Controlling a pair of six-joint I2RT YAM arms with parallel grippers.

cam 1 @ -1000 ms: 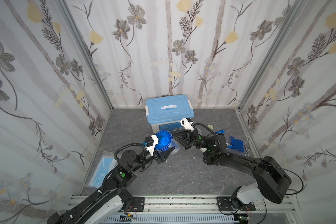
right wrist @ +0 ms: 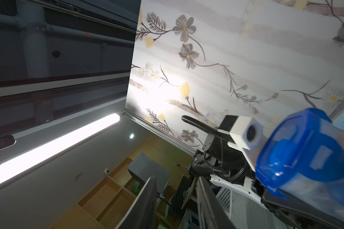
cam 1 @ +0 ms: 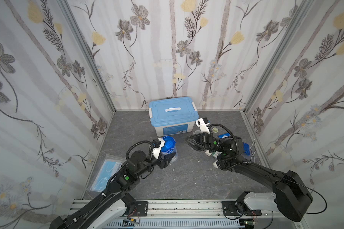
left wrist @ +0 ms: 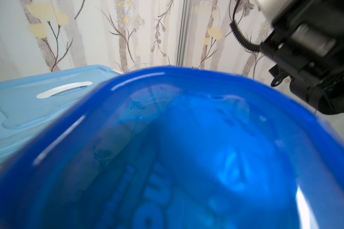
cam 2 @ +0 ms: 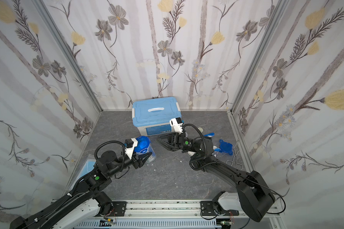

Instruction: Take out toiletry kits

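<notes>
A clear container with a blue lid point(cam 1: 168, 144) is held raised and tilted in my left gripper point(cam 1: 166, 158), which is shut on its clear body. That blue lid point(left wrist: 217, 152) fills most of the left wrist view and hides the left fingers there. From the side, the right wrist view shows the blue-topped container point(right wrist: 307, 148), with blurred contents inside. My right gripper point(cam 1: 188, 142) is apart from the container, to its right. Its two fingers stand apart with only background between them point(right wrist: 175, 187). Whether the lid is fastened I cannot tell.
A storage box with a light blue lid point(cam 1: 174, 110) stands closed against the back wall. Blue pieces point(cam 2: 225, 147) and other small items lie on the right, partly behind the right arm. A flat clear pack point(cam 1: 107, 173) lies at left. The front middle floor is clear.
My right gripper has drawn away from the container, to the right, leaving a gap.
</notes>
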